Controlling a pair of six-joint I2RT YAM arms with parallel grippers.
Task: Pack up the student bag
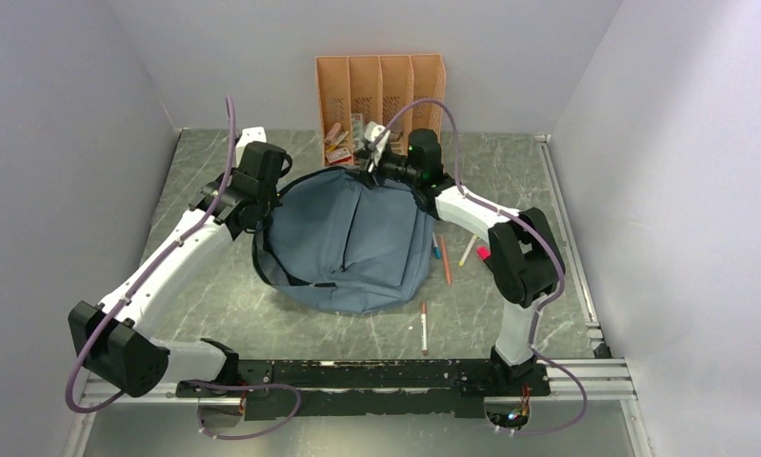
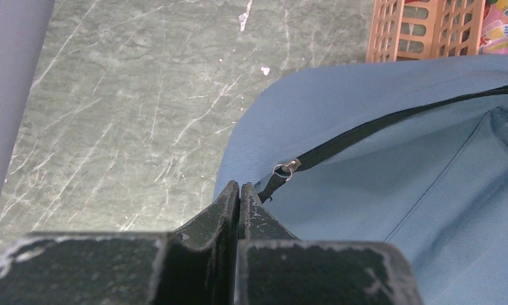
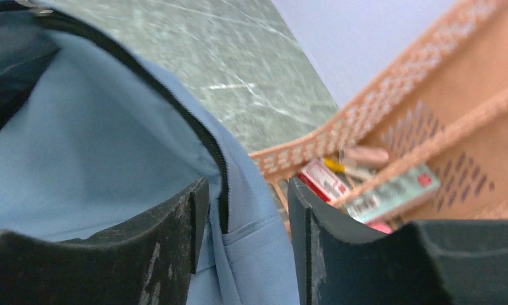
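The blue bag (image 1: 376,238) lies open on the table, its black zipper running along the upper rim. In the left wrist view my left gripper is shut on the black zipper tape, just below the metal zipper slider (image 2: 290,165). My right gripper is part open at the bag's back edge; in the right wrist view the raised rim with its zipper (image 3: 206,140) lies between or behind its fingers, and I cannot tell whether they touch it.
An orange divided organizer (image 1: 381,76) with small packed items stands behind the bag. Several pens (image 1: 446,257) and a pink item (image 1: 483,252) lie to the right. Bare table is at the left and front.
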